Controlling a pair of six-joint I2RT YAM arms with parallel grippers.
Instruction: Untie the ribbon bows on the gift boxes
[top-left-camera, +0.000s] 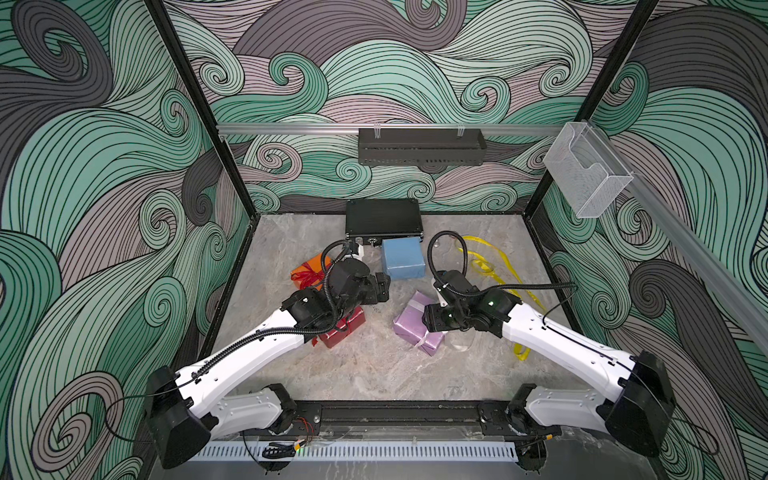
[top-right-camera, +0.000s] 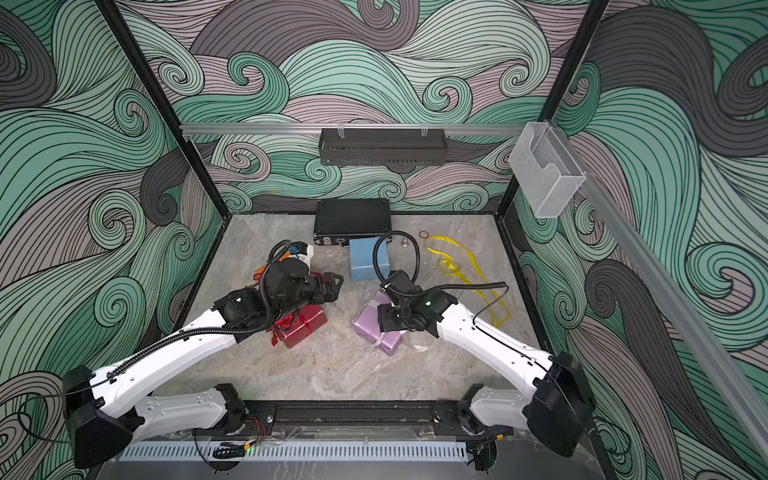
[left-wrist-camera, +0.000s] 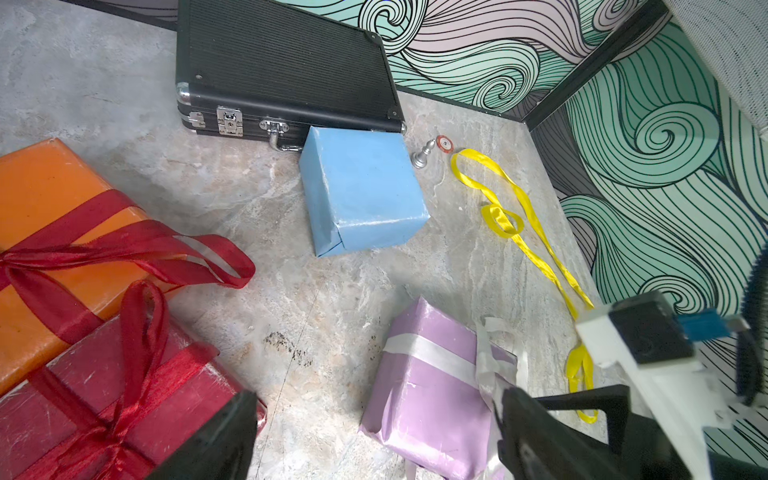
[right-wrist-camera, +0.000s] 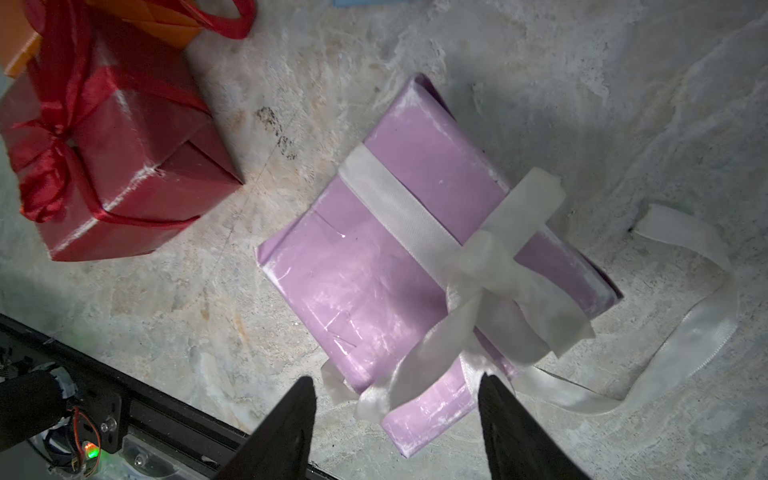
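Note:
The purple gift box (right-wrist-camera: 360, 296) carries a white ribbon (right-wrist-camera: 400, 216) tied in a bow (right-wrist-camera: 496, 280); one long tail (right-wrist-camera: 704, 320) trails on the table. Above the box's near edge my right gripper is open, its fingers spread to either side of a ribbon loop but apart from it. My left gripper (top-left-camera: 384, 288) hangs open over the table's middle, holding nothing. At left, the red gift box (left-wrist-camera: 72, 392) and the orange gift box (left-wrist-camera: 56, 192) both wear tied red ribbon bows. The blue box (left-wrist-camera: 368, 184) has no ribbon on it.
A loose yellow ribbon (left-wrist-camera: 520, 224) lies along the right side. Behind the blue box sits a black case (left-wrist-camera: 280, 64). A small metal piece stands near it, beside a flat red disc. Bare table shows between the red and purple boxes.

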